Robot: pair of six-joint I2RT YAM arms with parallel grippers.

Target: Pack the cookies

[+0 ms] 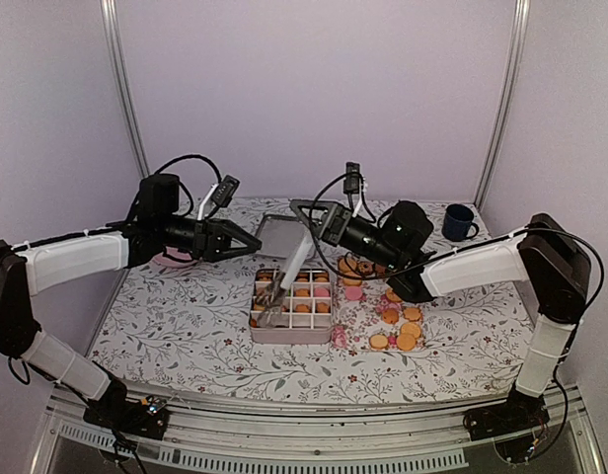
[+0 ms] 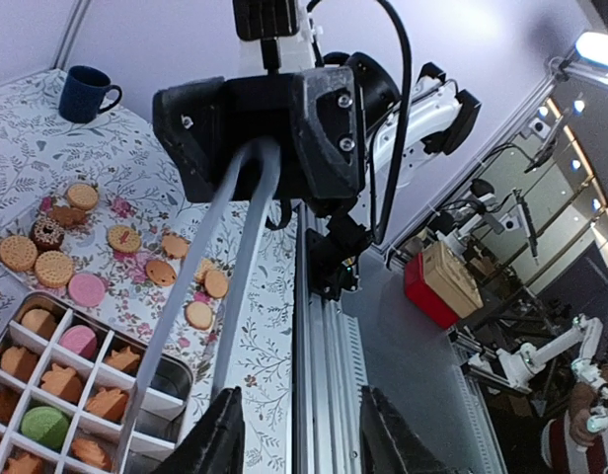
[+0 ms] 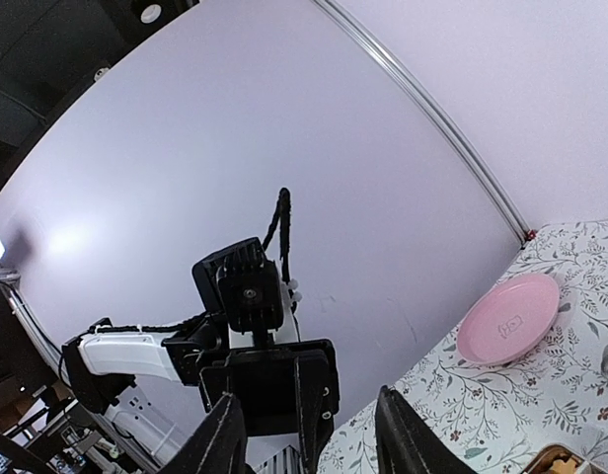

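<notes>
A tin with a white grid of compartments holds cookies in several colours; loose cookies lie to its right. Long metal tongs with a pale handle hang from my right gripper down over the tin, tilted. In the left wrist view they run from the right gripper's housing downward; whether its fingers still grip them is unclear. My left gripper, left of them, has nothing between its parted fingers.
A pink plate is at the back left, a silver tray or lid behind the tin, a dark mug at the back right. The table's front and left are clear.
</notes>
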